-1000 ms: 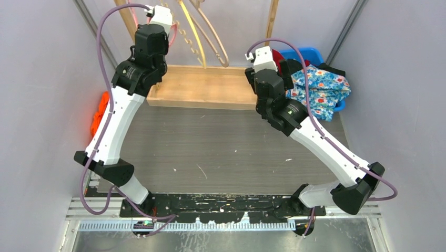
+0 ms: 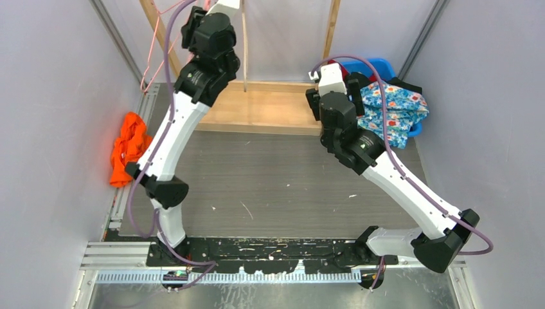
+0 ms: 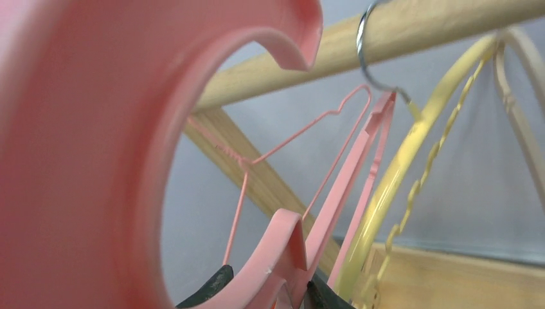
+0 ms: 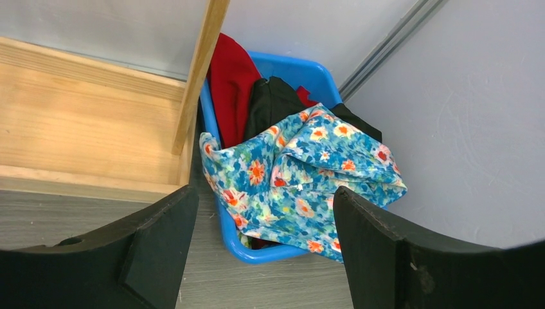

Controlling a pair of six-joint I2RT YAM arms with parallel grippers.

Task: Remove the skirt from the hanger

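Note:
In the left wrist view a pink plastic hanger (image 3: 273, 251) runs between the dark fingers of my left gripper, which is shut on it. A big curved part of pink plastic fills the left of that view, very near the camera. No cloth shows on this hanger in what is visible. The blue floral cloth (image 4: 302, 180) lies heaped over a blue bin (image 4: 321, 74); whether it is a skirt I cannot tell. My right gripper stands open, with nothing between its fingers.
Overhead runs a wooden rod (image 3: 450, 22) with a yellow hanger (image 3: 402, 151), a beige hanger and a thin pink wire hanger (image 3: 241, 193). Red cloth (image 4: 232, 90) and dark cloth are also in the bin. Orange cloth (image 2: 128, 148) lies at the left wall. The grey floor (image 2: 270, 187) is clear.
My left arm has swung up and to the right, closer to the top camera. The yellow and beige hangers hang differently from before. The right arm has shifted only slightly right.

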